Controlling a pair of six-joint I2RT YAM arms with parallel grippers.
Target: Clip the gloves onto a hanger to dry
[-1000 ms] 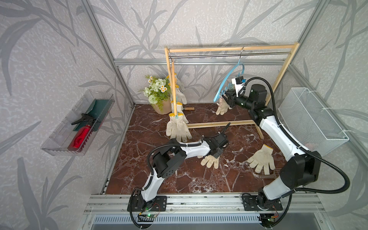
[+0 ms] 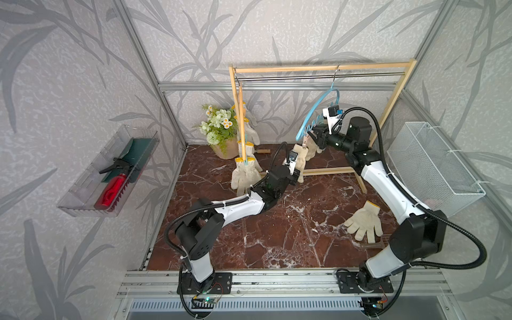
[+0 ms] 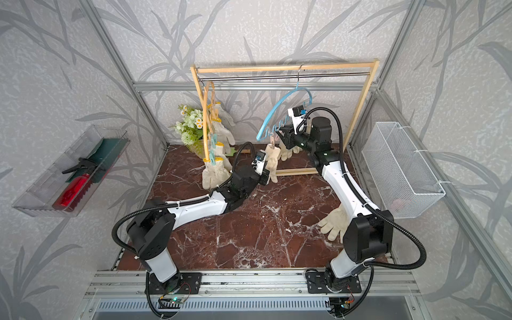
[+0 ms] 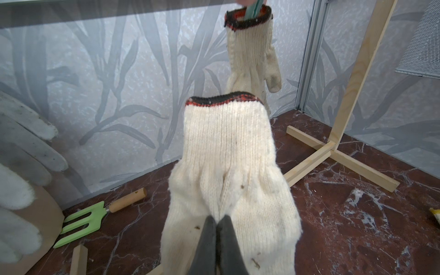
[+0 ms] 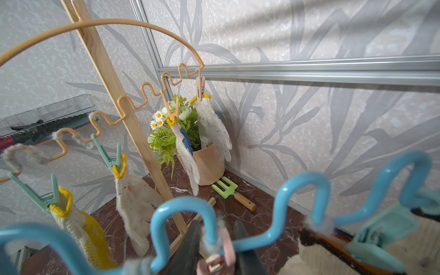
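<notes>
A white glove (image 4: 233, 137) with a black-red cuff hangs upright from my left gripper, which is shut on it, raised just below the blue hanger (image 2: 314, 109). My right gripper is at that hanger's wavy bar, its dark fingers either side of a pink clothespin (image 5: 227, 247); whether it grips this is unclear. Another glove (image 4: 247, 59) hangs behind from a teal clip (image 5: 380, 233). Gloves hang on the tan hanger (image 5: 123, 23) to the left. A loose glove (image 2: 365, 223) lies on the table at the front right.
The wooden rack (image 2: 320, 67) spans the back. A flower pot (image 5: 208, 162) and a green fork (image 5: 225, 188) stand or lie behind it. A mesh basket (image 2: 432, 160) is at the right wall, a clear bin (image 2: 80, 197) at the left. The front middle is fairly clear.
My left arm has lifted the glove from the front middle of the table up and back to the blue hanger. The right arm has barely moved.
</notes>
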